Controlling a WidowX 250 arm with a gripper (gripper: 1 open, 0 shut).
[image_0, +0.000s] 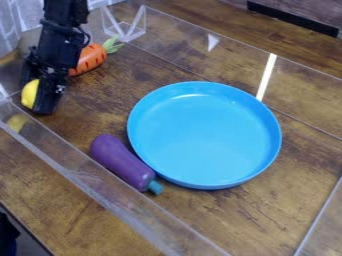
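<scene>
My black gripper (43, 92) is low at the left edge, inside the clear-walled area, shut on a small yellow object (30, 94) that is partly hidden by the fingers. An orange carrot toy (88, 59) with a green top lies just behind the gripper, partly covered by the arm.
A large blue plate (203, 134) fills the middle right. A purple eggplant toy (123, 160) lies at its lower left. Clear low walls border the wooden surface (281, 90); the upper right of it is bare.
</scene>
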